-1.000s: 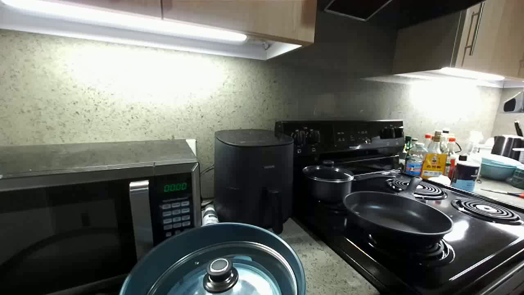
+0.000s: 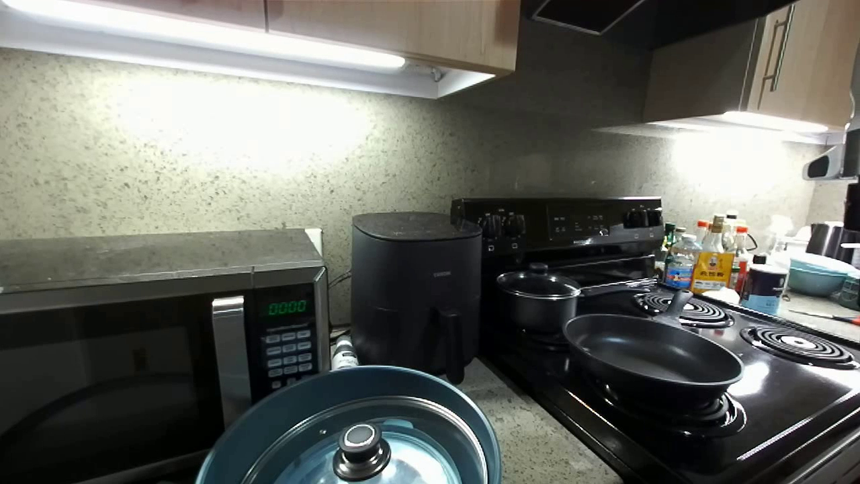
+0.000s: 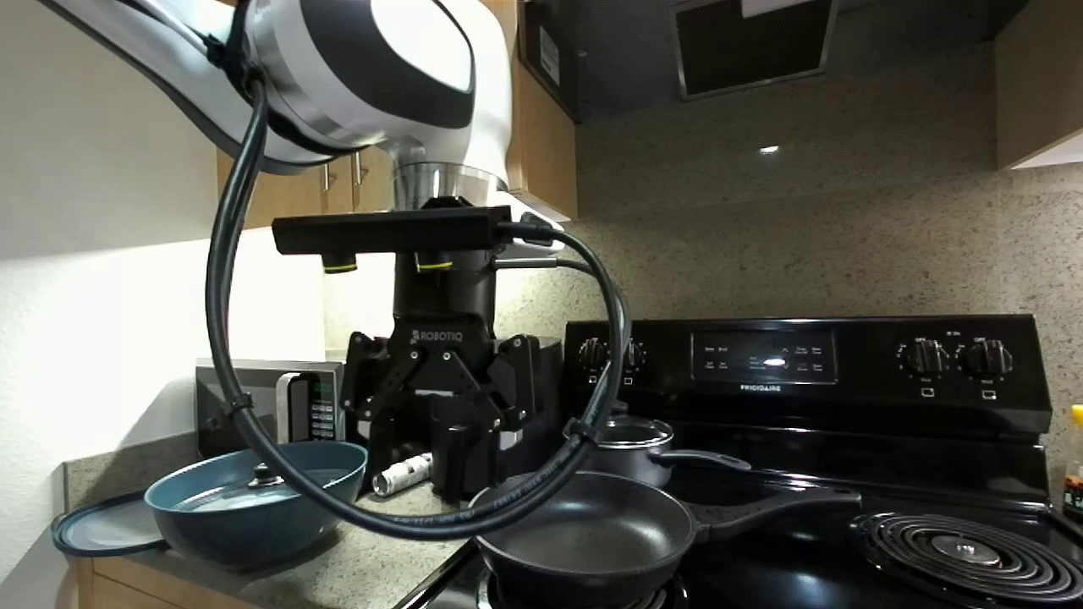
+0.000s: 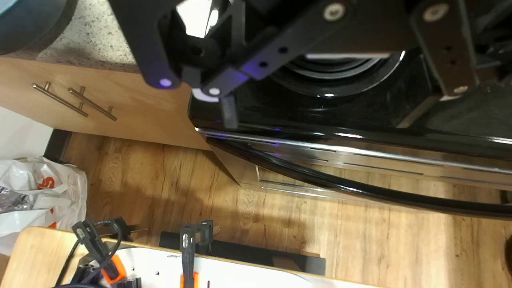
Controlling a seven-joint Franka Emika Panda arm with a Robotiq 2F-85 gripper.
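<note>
In exterior view 2 my gripper point(image 3: 418, 465) hangs pointing down, open, with a gap between its fingers. From that side it appears in front of the counter and beside the black frying pan point(image 3: 589, 528); its distance from the pan is hard to judge. The wrist view shows the gripper with fingers wide apart and nothing between them, over the stove's front edge. A blue pot point(image 2: 476, 395) with a glass lid point(image 2: 363, 452) inside its rim sits on the counter. The frying pan point(image 2: 653, 351) rests on the front left burner, empty.
A lidded saucepan point(image 2: 536, 302) stands on the back left burner. Beside the stove are a black air fryer point(image 2: 415, 282) and a microwave point(image 2: 121, 347). Several bottles point(image 2: 713, 262) crowd the far right counter. An oven handle point(image 4: 336, 185) juts out in front.
At the right edge of exterior view 1, a white-and-black part of the arm has moved left and further into view. Pots, pan and lid have stayed put.
</note>
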